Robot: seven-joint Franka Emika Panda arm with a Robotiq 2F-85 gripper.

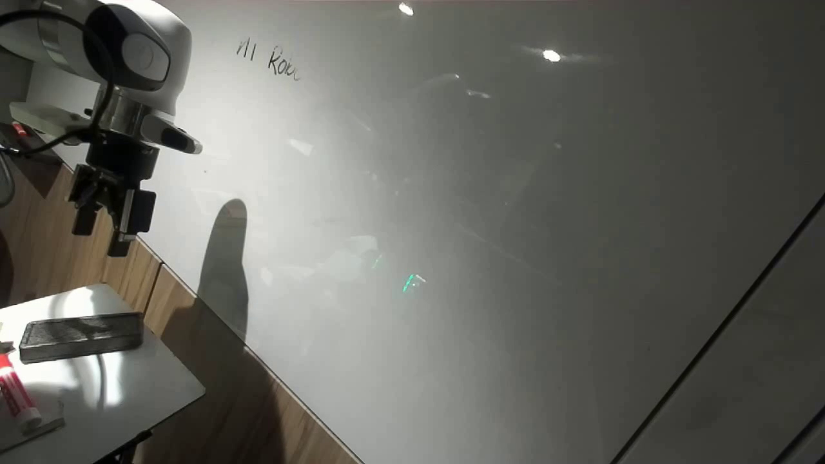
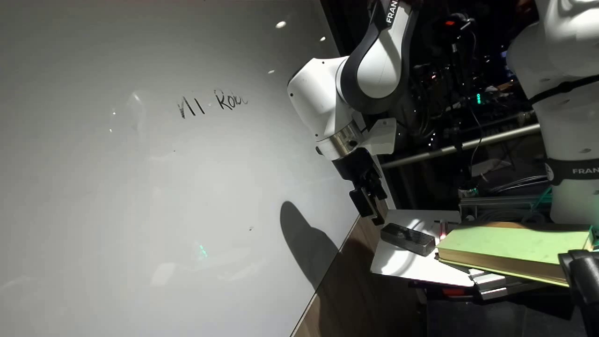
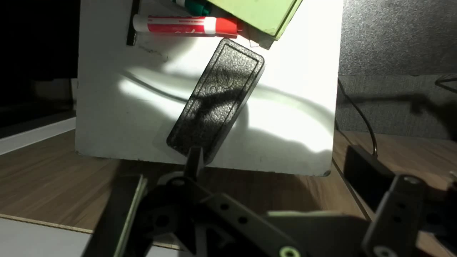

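Note:
My gripper (image 1: 102,235) hangs pointing down, close to the whiteboard (image 1: 495,193) and above the small white table (image 1: 166,386). It is open; in the wrist view its fingers stand wide apart with nothing between them. On the table lies a black eraser (image 3: 214,102), set diagonally in the wrist view. The tip of one finger (image 3: 195,159) overlaps the eraser's near end in that view, while exterior view 1 shows clear height between them. Black handwriting (image 2: 213,102), reading roughly "HI Robo", is on the upper whiteboard.
A red marker (image 3: 184,25) lies just beyond the eraser, with a green marker (image 3: 197,7) behind it. The thick green book (image 2: 511,242) covers one side of the table. Wood panelling (image 1: 232,371) runs below the whiteboard's edge.

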